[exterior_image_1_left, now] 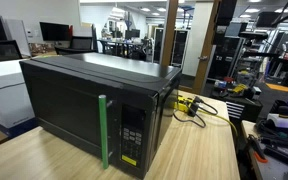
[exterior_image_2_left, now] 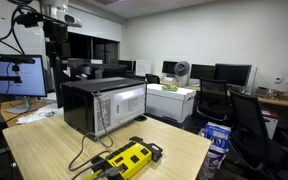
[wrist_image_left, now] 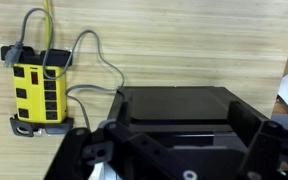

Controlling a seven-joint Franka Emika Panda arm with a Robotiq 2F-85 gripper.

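Note:
A black microwave (exterior_image_1_left: 94,95) stands on the wooden table, its door shut, with a green vertical handle (exterior_image_1_left: 103,130) beside the keypad (exterior_image_1_left: 133,128). Its back and one side (exterior_image_2_left: 122,104) face the second exterior camera. From the wrist camera, the dark top of the microwave (wrist_image_left: 179,104) lies below my gripper. The two fingers are spread wide apart with nothing held between them. In the second exterior view the arm (exterior_image_2_left: 56,40) rises at the left, next to the microwave; the fingertips are hard to make out there.
A yellow power strip (wrist_image_left: 41,95) with a grey cable (wrist_image_left: 96,52) lies on the table behind the microwave. Bare tabletop (exterior_image_2_left: 174,145) extends beside it. White boxes (exterior_image_1_left: 6,95) stand beyond the table. Office chairs (exterior_image_2_left: 252,120) are farther off.

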